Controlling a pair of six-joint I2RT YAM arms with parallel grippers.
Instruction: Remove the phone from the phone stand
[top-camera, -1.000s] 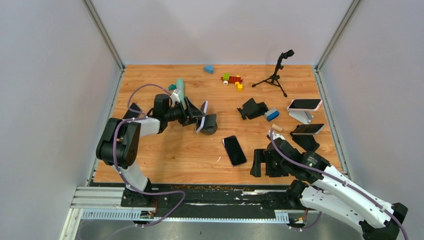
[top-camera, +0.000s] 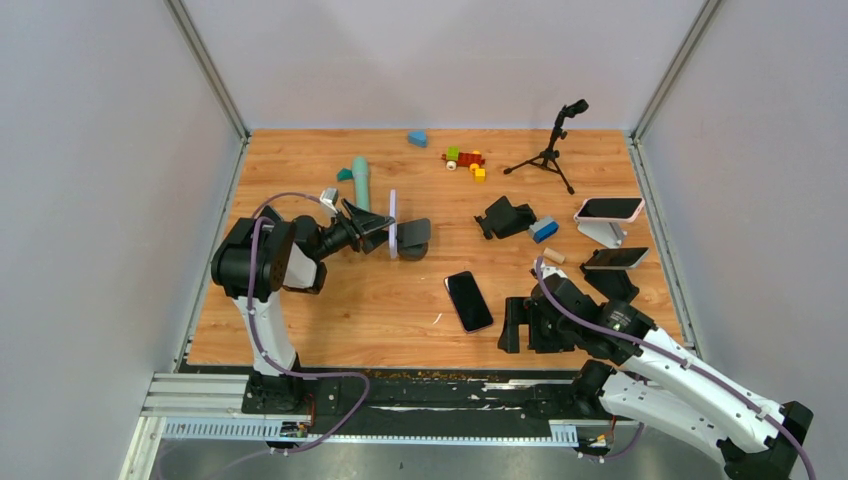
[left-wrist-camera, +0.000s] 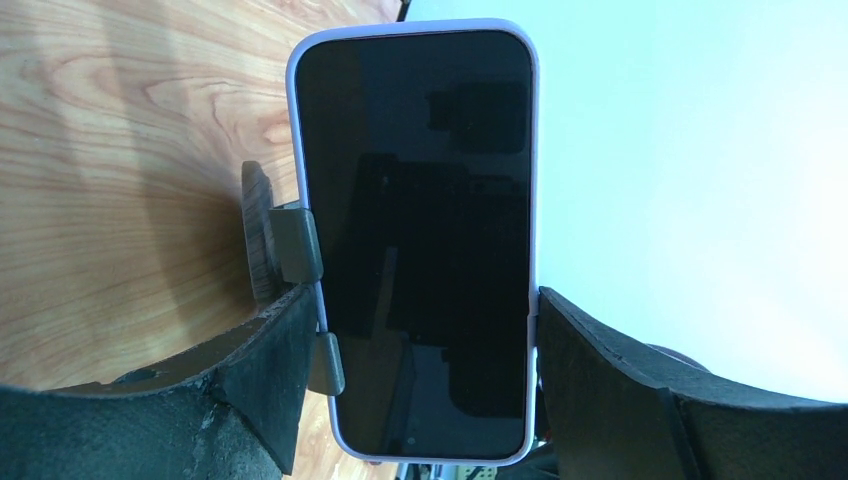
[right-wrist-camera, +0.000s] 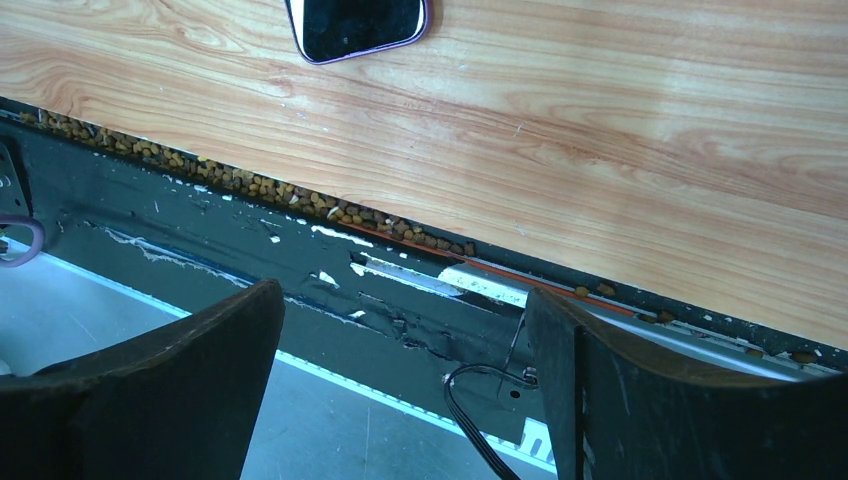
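Note:
A phone with a pale purple frame (left-wrist-camera: 420, 240) fills the middle of the left wrist view, its dark screen towards my left gripper. That gripper is open, with one finger at each long edge of the phone; whether both touch cannot be told. Two lips of the dark stand (left-wrist-camera: 297, 245) still lie along the phone's left edge. From above, the phone (top-camera: 393, 225) appears nearly edge-on, against the left side of the black stand (top-camera: 413, 236). My right gripper (top-camera: 527, 338) hangs open and empty near the table's front edge.
Another phone (top-camera: 468, 301) lies flat at the front middle. To the right stand a phone on a white stand (top-camera: 610, 209) and one on a black stand (top-camera: 615, 259). An empty black stand (top-camera: 508, 217), a blue block (top-camera: 543, 230) and a tripod (top-camera: 552, 150) are nearby.
My left gripper has shifted slightly left, up and towards the back. The phone has turned from slanted to nearly edge-on in the top view and moved slightly left. The right arm has barely moved.

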